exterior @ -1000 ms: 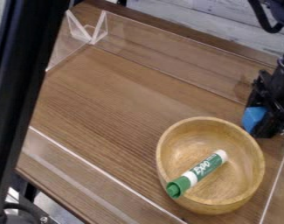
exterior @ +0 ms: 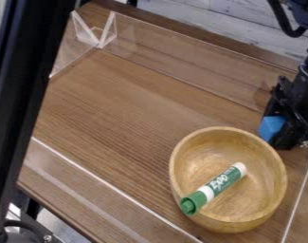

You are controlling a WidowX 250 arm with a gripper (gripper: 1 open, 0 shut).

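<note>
My gripper (exterior: 282, 125) is at the right edge, low on the table just behind a wooden bowl, shut on a blue object (exterior: 270, 127) that is mostly hidden by the black fingers. The round bowl (exterior: 252, 207) sits at the lower right with a green and white marker (exterior: 213, 188) lying inside it, tilted diagonally.
The wooden table (exterior: 112, 114) is bare across its middle and left. A clear plastic stand (exterior: 99, 33) is at the back left corner. A dark vertical frame (exterior: 17, 76) runs along the left side of the view.
</note>
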